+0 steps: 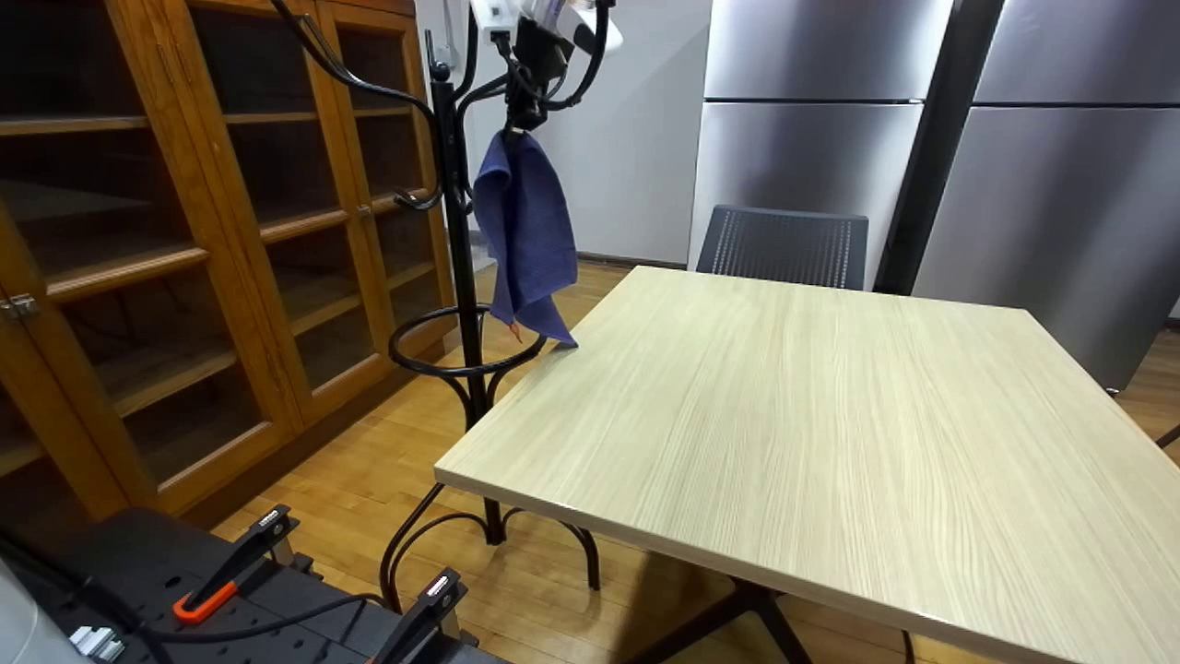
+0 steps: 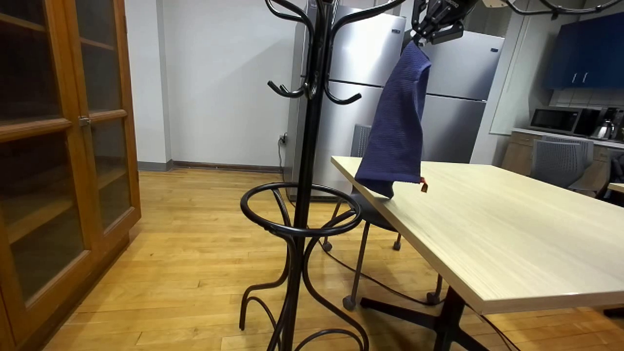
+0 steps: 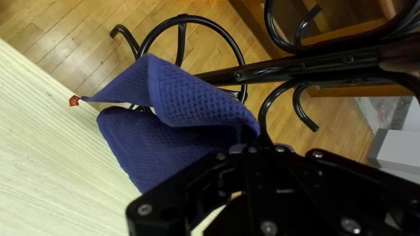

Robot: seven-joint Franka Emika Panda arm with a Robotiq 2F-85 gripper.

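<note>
A dark blue towel (image 1: 533,227) with a small red tag hangs down from my gripper (image 1: 516,134), pinched near its top. In exterior view 2 my gripper (image 2: 416,38) is shut on the towel (image 2: 398,117) to the right of the black coat rack (image 2: 311,134). In the wrist view the towel (image 3: 189,94) spreads from the fingertips, partly folded, over the table's edge; the gripper hides its upper end. Several curved hooks of the coat rack (image 3: 315,65) lie close beyond the towel in that view.
The pale wooden table (image 1: 796,420) is bare, its left edge just below the towel. Glass-door cabinets (image 1: 288,199) stand left of the rack. A dark chair (image 1: 785,245) and steel refrigerators (image 1: 813,144) are at the back.
</note>
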